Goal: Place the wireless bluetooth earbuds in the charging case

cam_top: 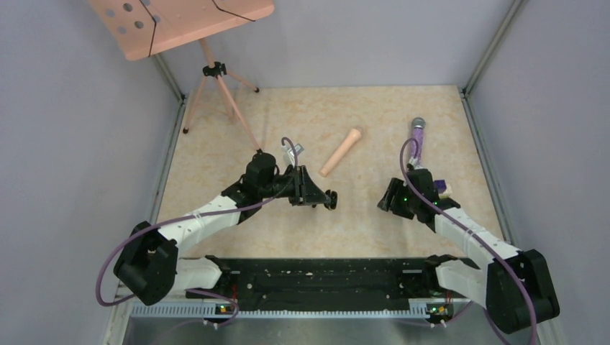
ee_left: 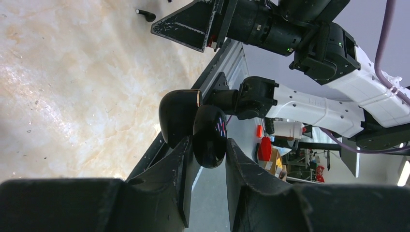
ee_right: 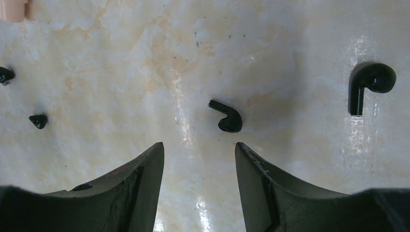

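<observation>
My left gripper is shut on the glossy black charging case [ee_left: 176, 115], held above the table, its lid apparently open. In the right wrist view, my right gripper stands open above the table, nothing between its fingers. Just beyond its fingertips lies a small black earbud [ee_right: 230, 121], stem toward the upper left. Its shadow-like larger neighbour, another black stemmed piece [ee_right: 377, 77], lies at the right. Two small black bits [ee_right: 38, 121] lie at the left; I cannot tell what they are.
A peach rod [cam_top: 339, 153] lies at mid-back. A purple microphone [cam_top: 418, 134] and small items [cam_top: 442, 188] are at the right. A peach stand [cam_top: 237, 108] occupies the back left. The table's front edge borders a dark strip [cam_top: 309, 277].
</observation>
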